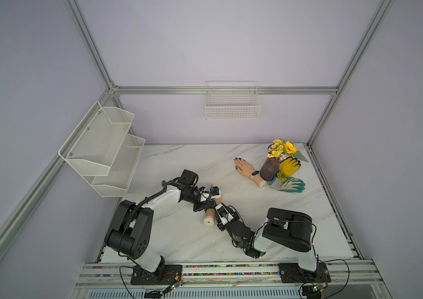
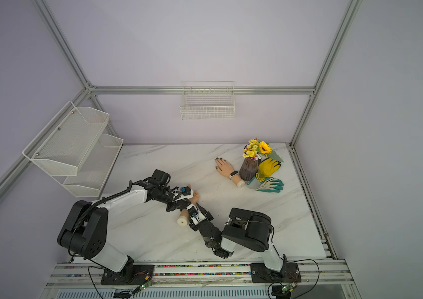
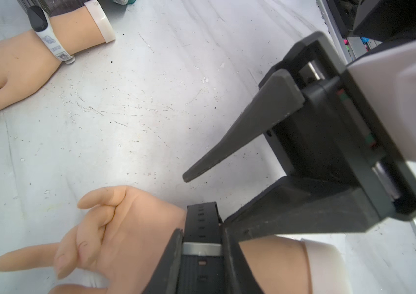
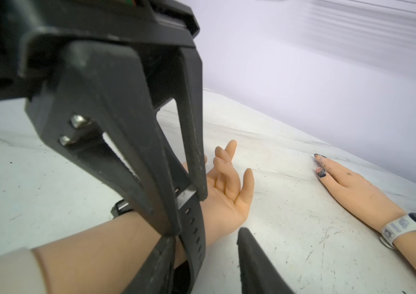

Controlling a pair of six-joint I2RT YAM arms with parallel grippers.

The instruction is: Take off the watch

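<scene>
A mannequin hand [image 3: 139, 230] lies palm up at lower centre of the table with a black watch strap [image 3: 200, 220] round its wrist. My left gripper is shut on the strap near its silver keeper, seen in both wrist views. My right gripper is open low beside the wrist, its fingertips either side of the hanging strap end or just by it; exactly which is unclear. The watch body is mostly hidden.
A second hand [image 1: 245, 169] with a white-banded watch lies behind right, beside a flower vase [image 1: 269, 169], yellow gloves [image 1: 288, 167] and teal gloves [image 1: 291, 185]. Wire baskets [image 1: 232, 104] hang on the walls. The table's middle back is clear.
</scene>
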